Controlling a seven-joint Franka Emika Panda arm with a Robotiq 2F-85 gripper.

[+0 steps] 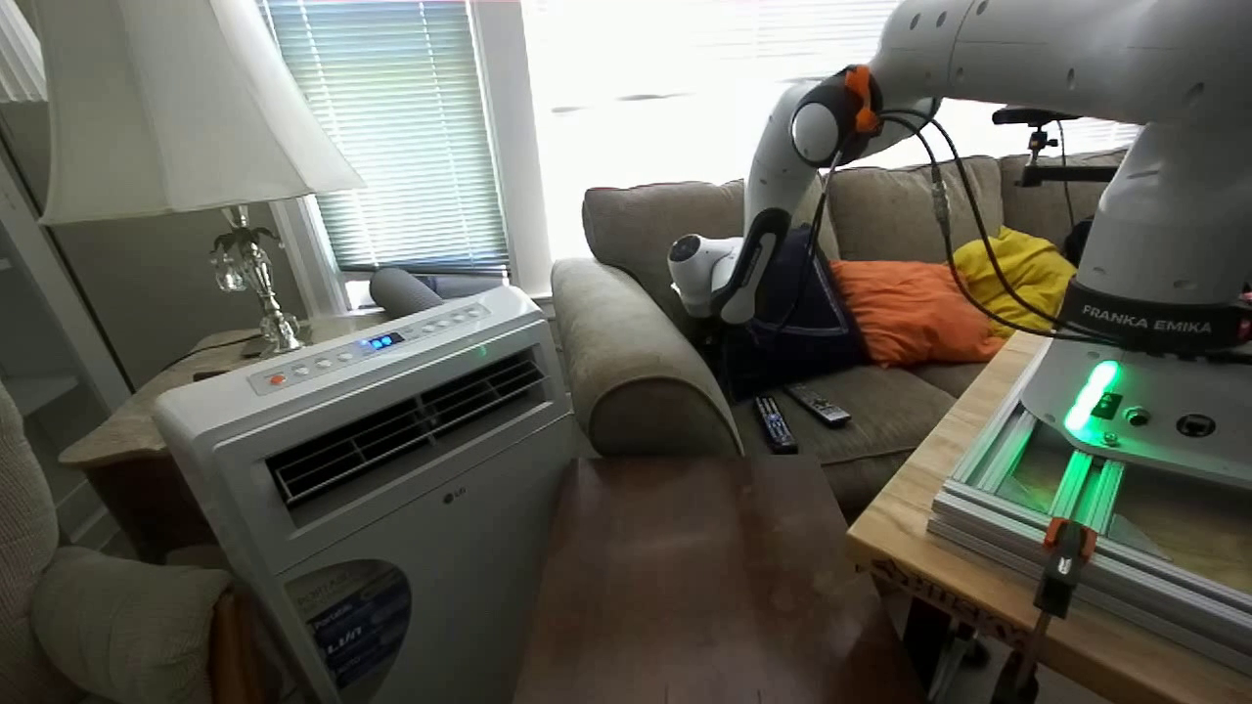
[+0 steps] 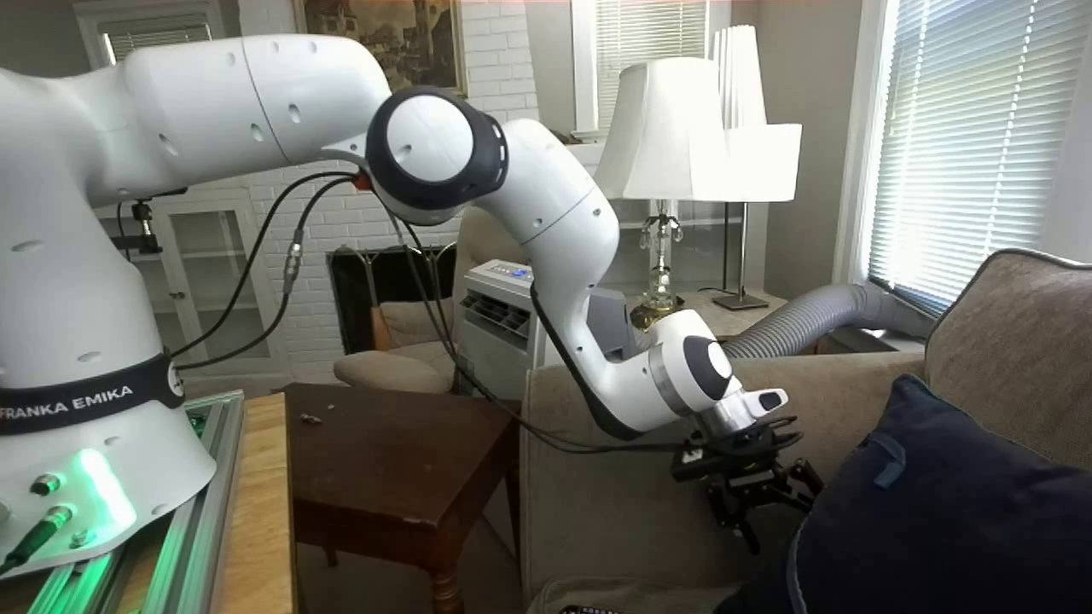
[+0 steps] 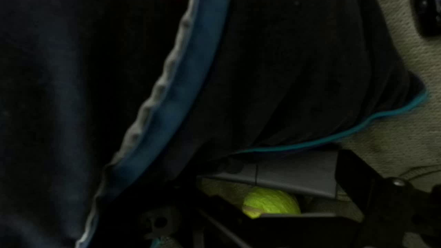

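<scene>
My gripper hangs low over the couch, beside a dark navy pillow, and stands open. In the wrist view, the pillow with blue-teal edging fills much of the picture. Below its lower edge, in the space between the black fingers, a grey flat-sided object and a yellow-green tennis ball show. The ball is partly covered by the gripper's dark parts, and the grey object runs under the pillow's edge. I see nothing gripped.
Two remotes lie on the couch seat. An orange pillow and a yellow one rest farther along. The couch arm rises close to my hand. A brown table stands in front, its top mostly clear.
</scene>
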